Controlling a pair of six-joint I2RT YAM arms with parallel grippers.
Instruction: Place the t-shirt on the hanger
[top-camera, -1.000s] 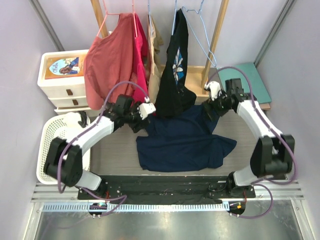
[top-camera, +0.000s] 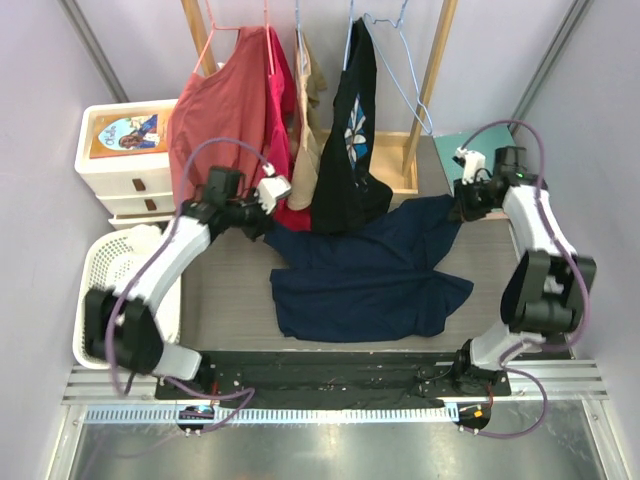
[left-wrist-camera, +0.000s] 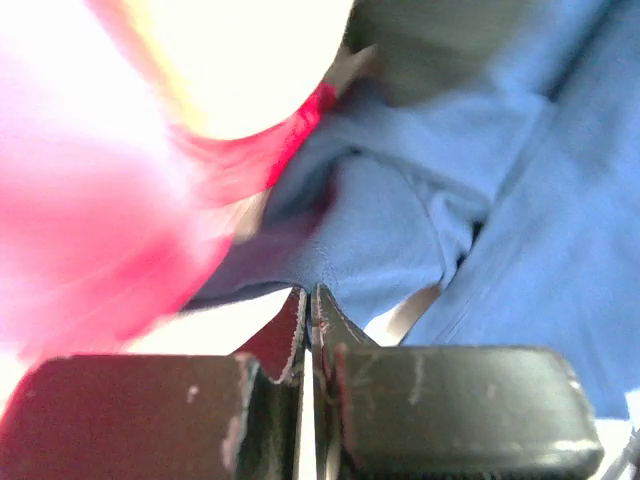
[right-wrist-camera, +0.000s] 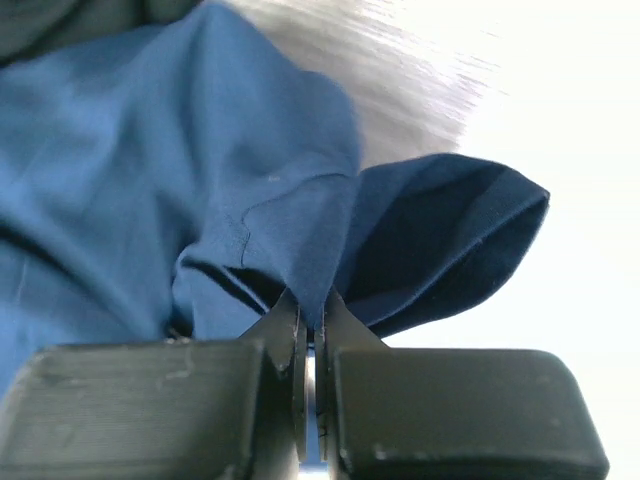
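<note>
A navy T-shirt (top-camera: 365, 295) lies spread on the grey floor below the hanging clothes, its upper corners lifted toward both grippers. My left gripper (top-camera: 262, 225) is shut at the shirt's upper left; in the left wrist view, blurred, the navy cloth (left-wrist-camera: 380, 220) runs right up to the fingertips, pinched thinly between them. My right gripper (top-camera: 462, 203) is shut on the shirt's upper right corner, with gathered fabric (right-wrist-camera: 270, 230) between its fingers. An empty light-blue hanger (top-camera: 410, 70) hangs at the right end of the rack.
Red, pink, beige and black garments hang on the rack, low over the shirt; the red one (top-camera: 225, 110) is beside the left gripper. A drawer unit (top-camera: 125, 180) and white basket (top-camera: 90, 300) stand left. A teal board (top-camera: 465, 145) lies at the back right.
Both grippers have moved apart, left one leftward, right one rightward, pulling the shirt's upper corners outward and stretching its top part wider. The lower part has barely moved.
</note>
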